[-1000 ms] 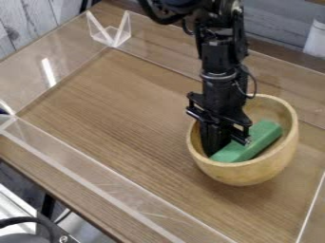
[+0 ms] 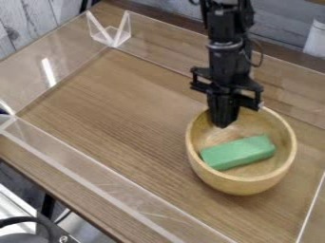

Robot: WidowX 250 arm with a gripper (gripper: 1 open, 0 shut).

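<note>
My gripper [image 2: 223,118] hangs over the back-left rim of a tan wooden bowl [image 2: 254,184], its fingertips low by that rim. It appears shut, with nothing visible between its fingers. Inside the bowl a green block [image 2: 238,152] lies flat on the bottom, toward the front right of the gripper and apart from it.
The wooden table [image 2: 102,152] is clear on the left and in front. A small clear plastic V-shaped piece [image 2: 112,30] sits at the back left. Clear panels border the table at the left and back right.
The gripper has risen and moved back, away from the green block. The bowl has shifted toward the front, and the block in it lies lower in view, beside the gripper rather than under it.
</note>
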